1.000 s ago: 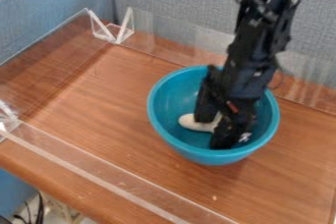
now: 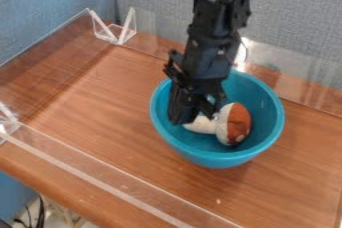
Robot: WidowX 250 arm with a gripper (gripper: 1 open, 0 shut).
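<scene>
A turquoise bowl (image 2: pixel 218 150) stands on the wooden table at the right of centre. Inside it lies a white object with an orange-brown part (image 2: pixel 234 122). My black gripper (image 2: pixel 187 110) is over the left side of the bowl, beside that object; its fingers are dark and overlap, so their state is hard to make out.
The wooden table (image 2: pixel 94 102) is clear to the left. Grey padded walls stand at the back and left, with white brackets (image 2: pixel 115 32) near the back-left corner and clear strips along the edges.
The arm has moved up and left from the right part of the bowl, uncovering the white and orange object.
</scene>
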